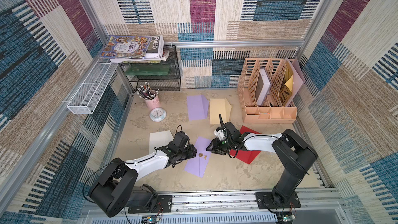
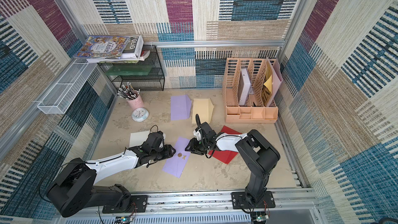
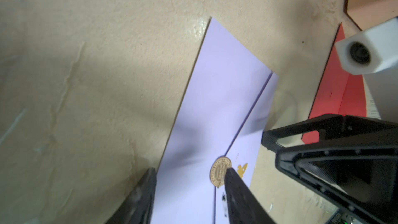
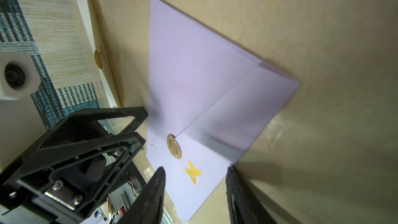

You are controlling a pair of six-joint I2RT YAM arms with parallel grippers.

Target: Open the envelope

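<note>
A lavender envelope [image 1: 199,163] lies flap-side up on the table, with a round gold seal [image 3: 220,171] and a small gold butterfly [image 4: 193,171]. My left gripper is open at one long edge, fingertips down at the paper, nothing visibly held. My right gripper stands at the opposite long edge, fingers apart over the envelope, one tip at its edge near the butterfly.
A white envelope [image 1: 159,137] lies left, a red one [image 1: 248,155] under my right arm. Lavender [image 1: 197,107] and cream envelopes [image 1: 219,110] lie behind. An organizer [image 1: 269,114], pen cup [image 1: 151,102] and clock [image 1: 157,114] line the back.
</note>
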